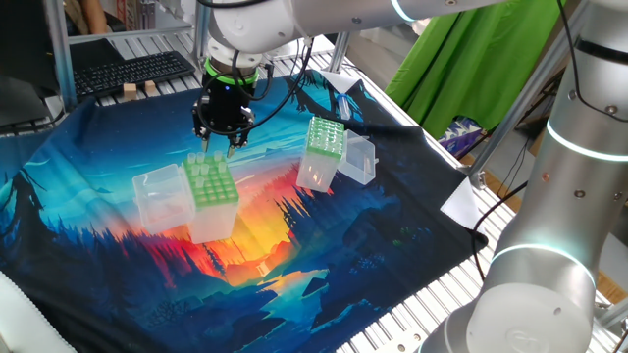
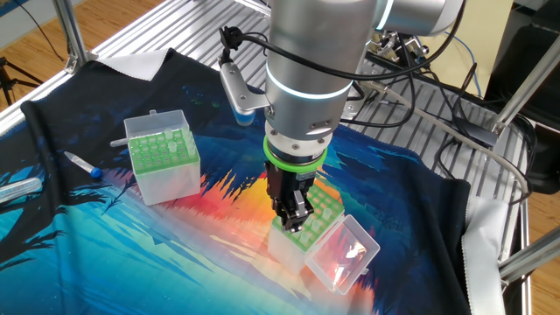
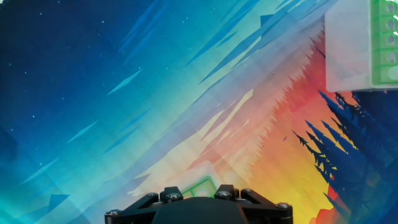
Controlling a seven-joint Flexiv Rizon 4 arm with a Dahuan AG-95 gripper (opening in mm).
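Observation:
My gripper points down with its fingers apart, nothing visible between them. It stands just behind a clear box with a green rack top, which holds several pale tips. In the second exterior view the gripper overlaps that green rack; the height between them is hard to judge. The wrist view shows only a green corner of it beyond the open gripper. A second box with a green top stands apart, its tips in rows; its side shows at the wrist view's upper right.
Clear lids lie beside both boxes, one lid by the nearer box and another lid by the second. A pen lies near the second box. The patterned cloth is otherwise mostly free. A keyboard sits behind.

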